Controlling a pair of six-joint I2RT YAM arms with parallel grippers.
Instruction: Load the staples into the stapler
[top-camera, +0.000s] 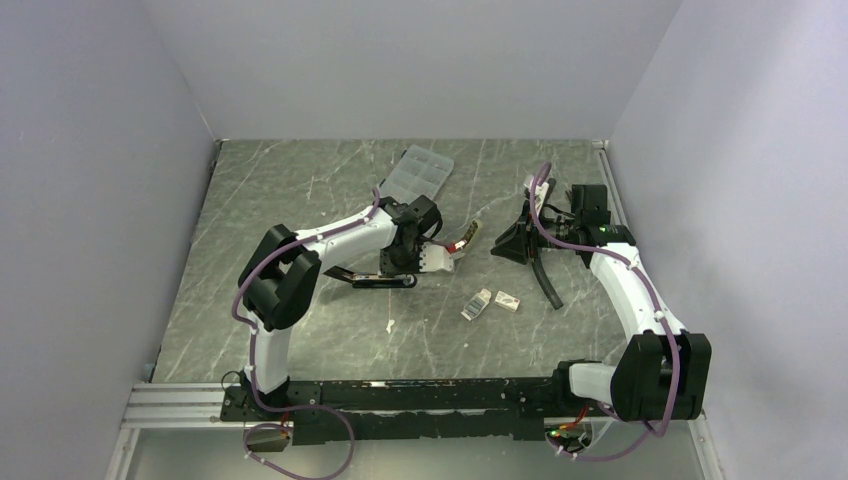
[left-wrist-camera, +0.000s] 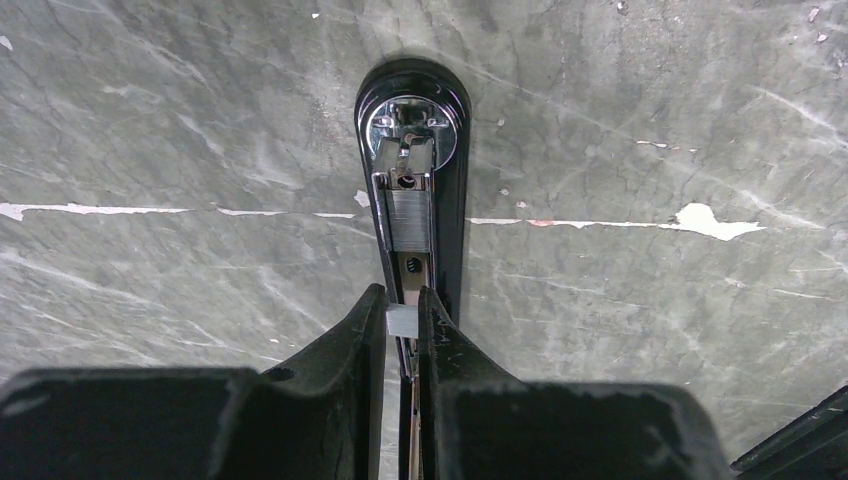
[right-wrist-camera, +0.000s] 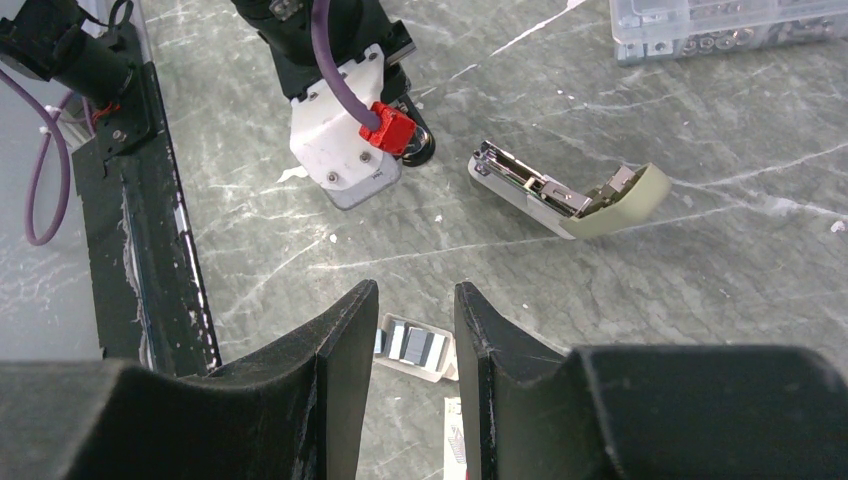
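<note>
Below my left gripper lies an opened black stapler (left-wrist-camera: 454, 230), its long channel running toward the gripper. A silver staple strip (left-wrist-camera: 410, 221) sits in the channel toward the round-plate end. My left gripper is shut on a small grey staple piece (left-wrist-camera: 402, 320), which appears right over or in the channel; whether it touches the channel floor I cannot tell. On the right, my right gripper stands open above the table with nothing between its fingers. Beyond them, a small tray of staple strips (right-wrist-camera: 420, 345) rests on the table.
An opened beige stapler (right-wrist-camera: 640, 197) lies near the left arm. Beside the staple tray is a small white box (top-camera: 507, 301). A clear compartment box (top-camera: 419, 174) stands at the back, and a dark strip (top-camera: 547, 285) lies under the right gripper. Bare table shows at front.
</note>
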